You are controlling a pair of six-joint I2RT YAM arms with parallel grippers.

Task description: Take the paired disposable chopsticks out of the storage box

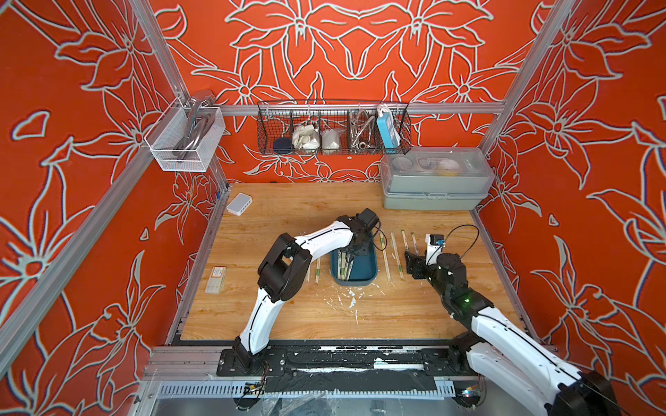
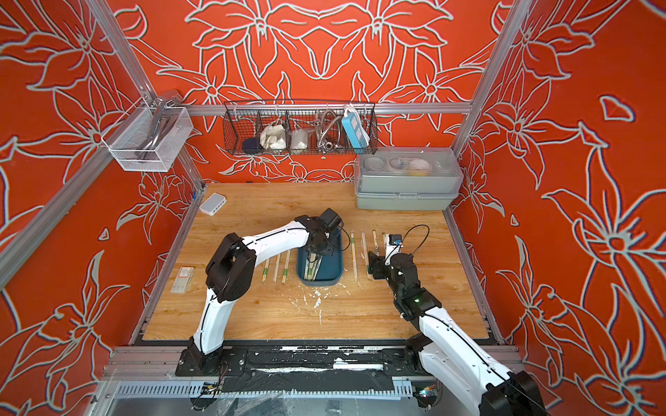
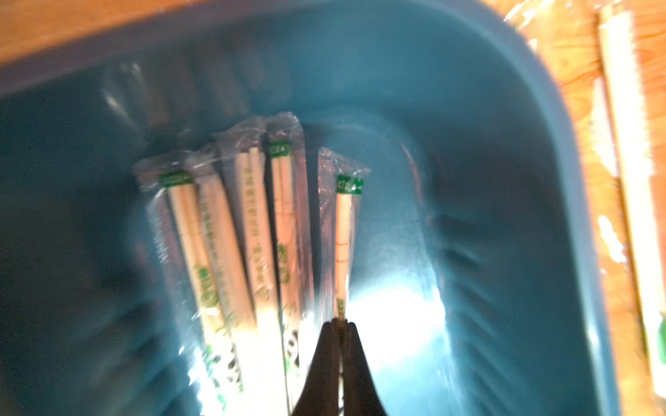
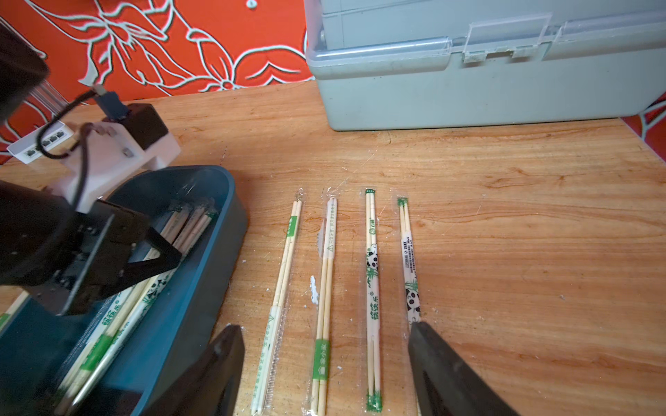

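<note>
The blue storage box [image 1: 367, 269] sits mid-table with several wrapped chopstick pairs inside. In the left wrist view, my left gripper is down in the box, its fingertips pinched on one wrapped pair [image 3: 342, 235] with a green end. That pair stands slightly apart from the grouped pairs [image 3: 253, 228] to its left; its lower part is hidden behind the fingers. My right gripper is open and empty over the table right of the box. Below and ahead of it lie several wrapped pairs, among them a panda-printed one [image 4: 372, 277].
More pairs [image 1: 317, 269] lie left of the box. A lidded grey-green case [image 4: 478, 90] stands at the back right. Plastic scraps [image 1: 352, 303] litter the wood in front of the box. Bare table [image 4: 555, 242] shows at the right.
</note>
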